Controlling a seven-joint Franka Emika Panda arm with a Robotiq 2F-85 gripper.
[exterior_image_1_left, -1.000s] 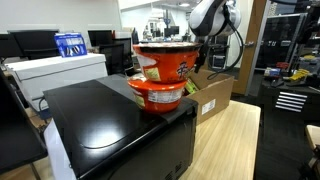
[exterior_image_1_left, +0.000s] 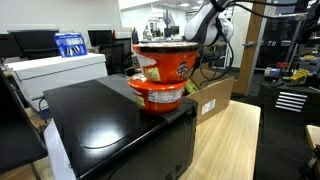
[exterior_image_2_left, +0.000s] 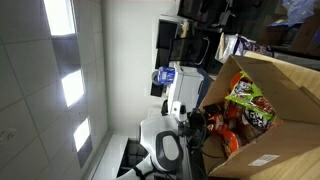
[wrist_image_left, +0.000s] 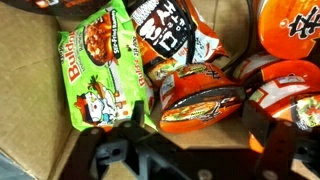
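Observation:
In the wrist view, my open gripper is over a cardboard box, its two fingers spread apart at the lower edge. A red-orange noodle cup (wrist_image_left: 200, 97) lies just ahead of the gap between the fingers. A green Buldak packet (wrist_image_left: 104, 65) lies to the left, and a red and black packet (wrist_image_left: 168, 30) lies above the noodle cup. Round red-orange cups (wrist_image_left: 290, 90) fill the right side. Whether a finger touches any of them I cannot tell. The second exterior view shows the open box (exterior_image_2_left: 285, 88) with green and red packets inside.
Two stacked red bowls (exterior_image_1_left: 162, 82) stand on a black cabinet (exterior_image_1_left: 100, 118) in the first exterior view and partly hide the box (exterior_image_1_left: 212, 98). Bare wooden tabletop (exterior_image_1_left: 225, 145) lies in front of the box. The box walls rise around its contents.
My arm has shifted slightly left and downward in the first exterior view. The box and bowls stay where they were.

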